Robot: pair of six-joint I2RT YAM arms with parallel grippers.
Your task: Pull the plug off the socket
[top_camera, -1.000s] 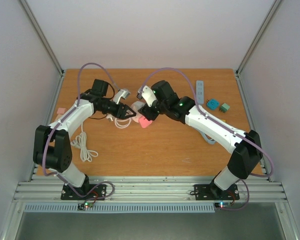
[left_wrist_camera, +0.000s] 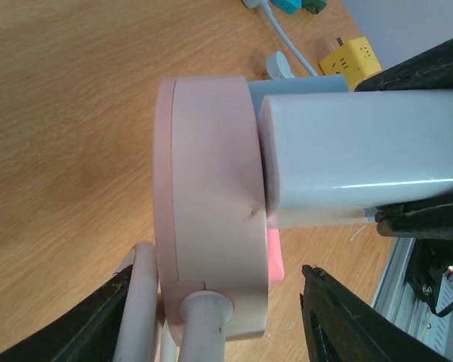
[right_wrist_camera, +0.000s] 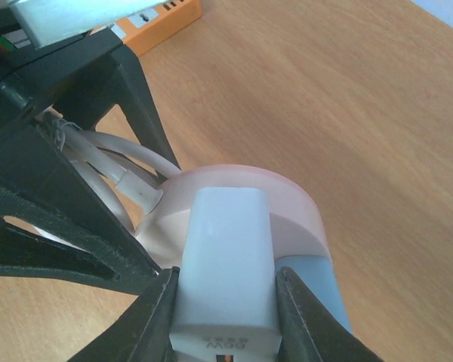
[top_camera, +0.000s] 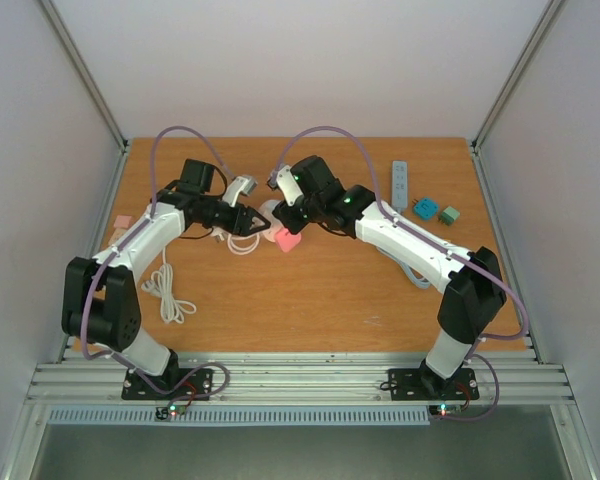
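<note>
The rounded pale pink and white socket (left_wrist_camera: 219,173) has a white cable leaving one end. My left gripper is shut around its cable end, one finger on each side. The white block-shaped plug (right_wrist_camera: 225,264) is pressed between the fingers of my right gripper. In the left wrist view, the plug (left_wrist_camera: 362,154) lies against the socket's side with a thin dark line between; how deep it sits, I cannot tell. Blue (left_wrist_camera: 298,84) and pink (left_wrist_camera: 275,255) pieces show beside the socket. From above, both grippers meet over the table, mostly covering the socket.
A grey-white power strip (top_camera: 399,185), a blue cube (top_camera: 425,208) and a green cube (top_camera: 449,215) lie at the right. A coiled white cable (top_camera: 168,295) rests at the left. The table's front middle is free. An orange strip (right_wrist_camera: 157,24) appears in the right wrist view.
My right arm has shifted slightly left, its gripper coming a little closer to the left one. The left arm has hardly moved. Both grippers remain at the socket.
</note>
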